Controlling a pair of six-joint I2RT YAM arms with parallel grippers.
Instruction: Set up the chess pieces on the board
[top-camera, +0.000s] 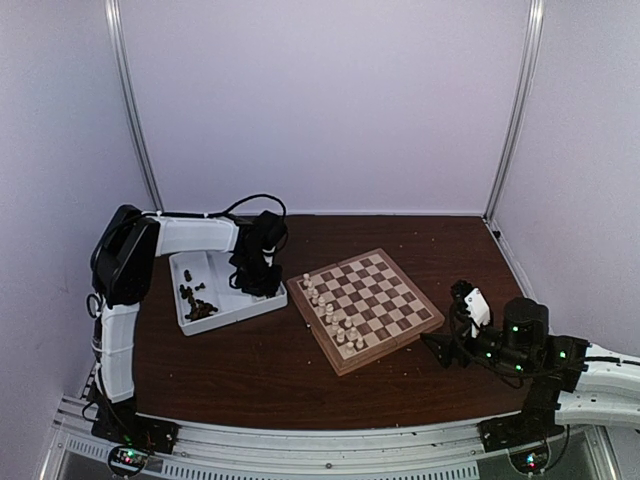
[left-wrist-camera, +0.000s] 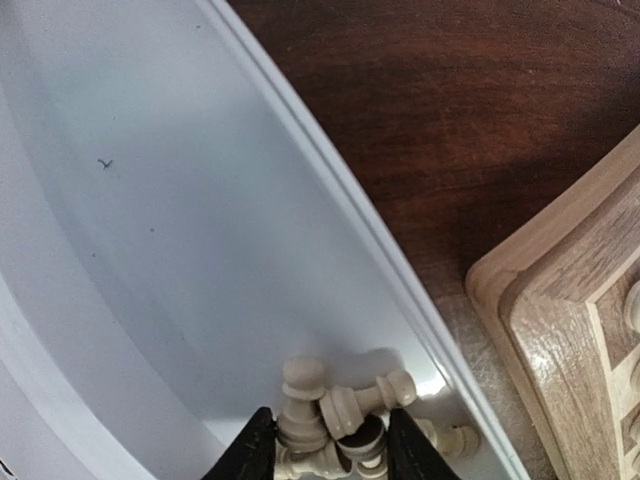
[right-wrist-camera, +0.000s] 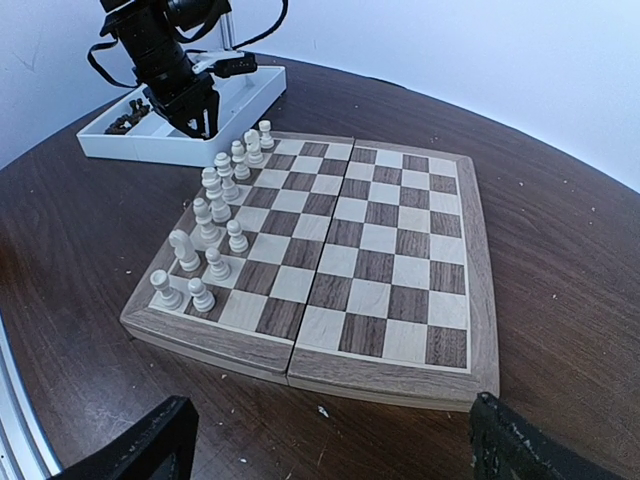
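Observation:
The wooden chessboard (top-camera: 369, 298) carries rows of white pieces along its left side, among them a knight (right-wrist-camera: 184, 250) and a rook (right-wrist-camera: 165, 288). The white tray (top-camera: 220, 320) beside it holds dark pieces (top-camera: 198, 307) in one part and several loose white pieces (left-wrist-camera: 355, 405) in another. My left gripper is open over those white pieces, its fingertips either side of them. My right gripper stands open at the board's near right edge, nothing between its fingers.
Bare table (top-camera: 240, 370) lies in front of the tray and board, and behind the board. Walls surround the table on the back and both sides.

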